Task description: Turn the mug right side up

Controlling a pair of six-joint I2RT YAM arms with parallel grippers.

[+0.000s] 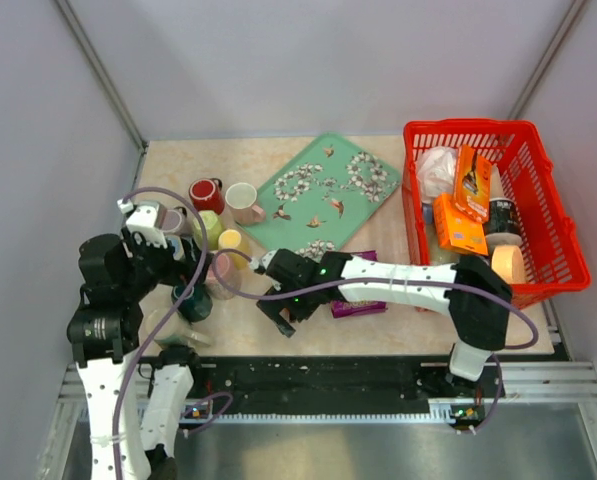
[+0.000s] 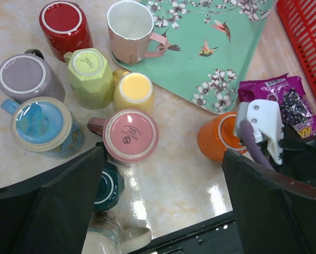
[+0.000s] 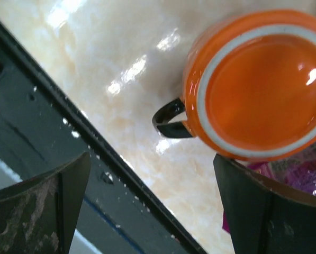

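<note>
An orange mug [image 3: 258, 90] with a black handle fills much of the right wrist view, its pale-ringed orange face upward; whether base or inside is hard to tell. My right gripper is open just beside it, over the mug and table edge, and hides most of it from above. In the left wrist view the mug [image 2: 213, 135] sits right of several upturned mugs, including a pink one [image 2: 131, 135]. My left gripper is open above this group, nothing between its fingers.
A green floral tray [image 1: 328, 190] lies behind. A purple snack bag [image 1: 358, 305] and a full red basket [image 1: 568, 260] are to the right. The table's black front edge [image 1: 308, 390] runs close by.
</note>
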